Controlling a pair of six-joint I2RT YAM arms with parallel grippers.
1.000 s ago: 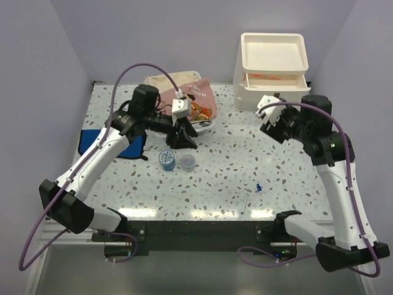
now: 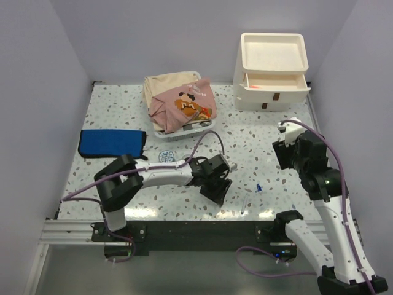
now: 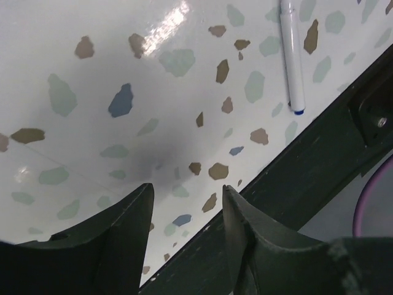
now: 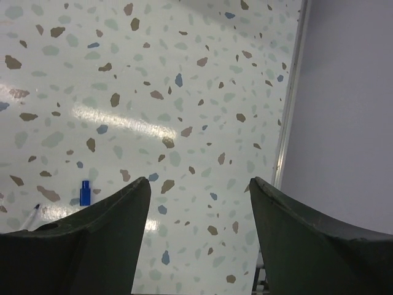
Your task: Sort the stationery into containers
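A white pen with a blue end lies near the table's front edge, and a small blue item lies to its right. My left gripper is low over the table a short way left of the pen, its fingers apart with nothing between them. My right gripper hangs open above the right part of the table, empty. A blue round container sits mid-table, partly behind the left arm.
A white drawer unit with an open drawer stands at the back right. A bin with cloths is at the back, a blue pouch at the left. The table has free room at centre right.
My left gripper has come down and forward toward the front edge near the pen. My right arm has moved forward and to the right, away from the drawer unit.
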